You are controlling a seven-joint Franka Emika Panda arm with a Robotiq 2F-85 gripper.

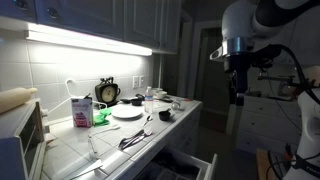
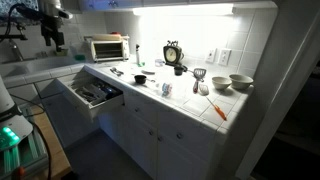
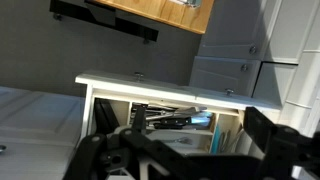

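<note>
My gripper is open, with its two dark fingers wide apart and nothing between them. Beneath it in the wrist view lies a pulled-out white drawer holding dark-handled utensils. Exterior view 1 has the gripper hanging pointed down at the right, well above the drawer, whose contents are mostly hidden there. From the other side, the drawer juts out below the counter, and the gripper is high at the left.
On the counter are a boxed item, a white plate, a black clock and several utensils. Bowls and an orange-handled spatula lie near its far end. A toaster oven stands in the corner. Open air surrounds the gripper.
</note>
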